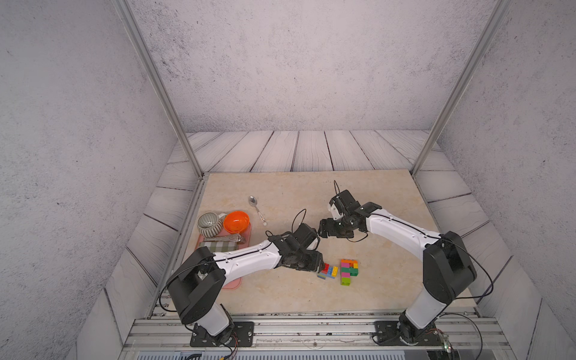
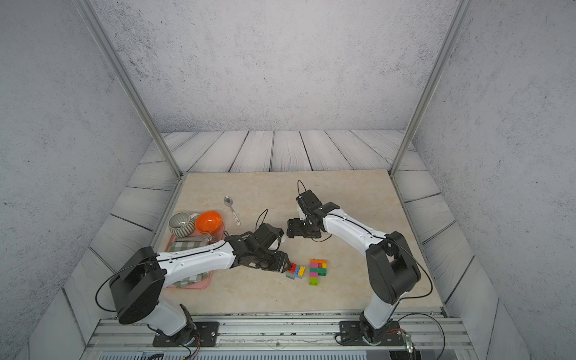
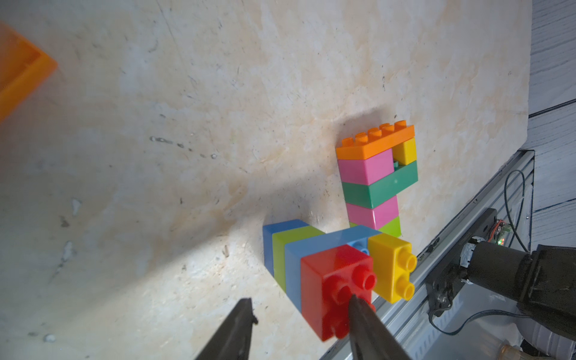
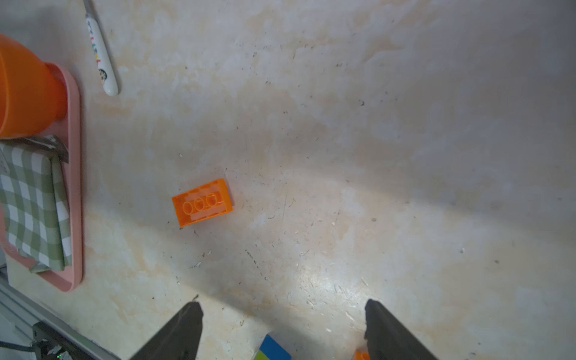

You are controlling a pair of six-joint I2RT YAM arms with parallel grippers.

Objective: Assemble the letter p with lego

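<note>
On the tabletop in front lies a finished p-shaped model (image 1: 345, 271) of orange, pink, yellow, dark green and lime bricks. Beside it is a second stack (image 3: 298, 255) of blue, lime and light-blue bricks, ending in a red brick (image 3: 324, 294) and a yellow brick (image 3: 387, 264). My left gripper stands open; one fingertip overlaps the red brick in view, and bare table shows between the fingers. A loose orange brick (image 4: 202, 202) lies hollow side showing. Farther back, my right gripper is open and empty above the table.
At the left stands a pink tray (image 4: 75, 180) with a checkered cloth (image 4: 30, 207) and an orange bowl (image 1: 236, 222); a striped cup (image 1: 209, 224) is beside the bowl. A spoon (image 1: 258, 210) lies behind. The back and right of the table are clear.
</note>
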